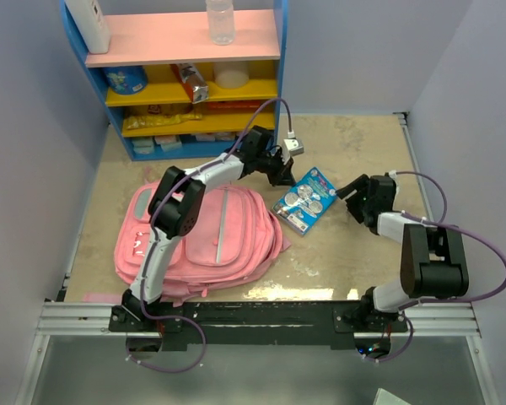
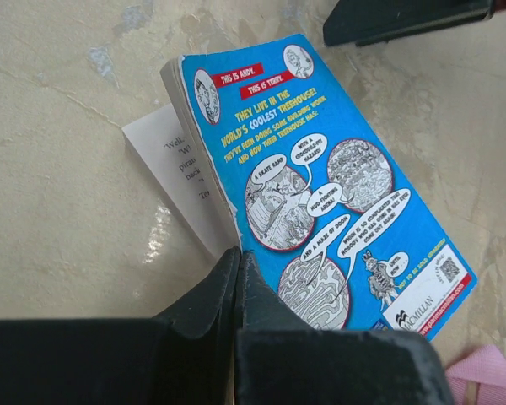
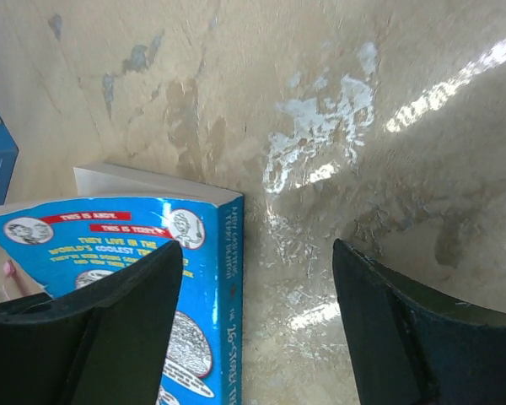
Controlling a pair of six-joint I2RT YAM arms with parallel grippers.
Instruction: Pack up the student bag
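A blue book with comic bubbles rests on the floor between my two arms, its left side raised and one page splayed out from under its edge in the left wrist view. My left gripper is shut near the book's left edge; in its wrist view the closed fingertips overlap the open-page side of the book, and whether they touch or hold it is unclear. My right gripper stands open, with the book's spine by its left finger and bare floor between the fingers. The pink bag lies at left under the left arm.
A blue shelf with yellow boards, holding bottles and packets, stands at the back left. Clear floor stretches in front of the book, and a wall bounds the right side.
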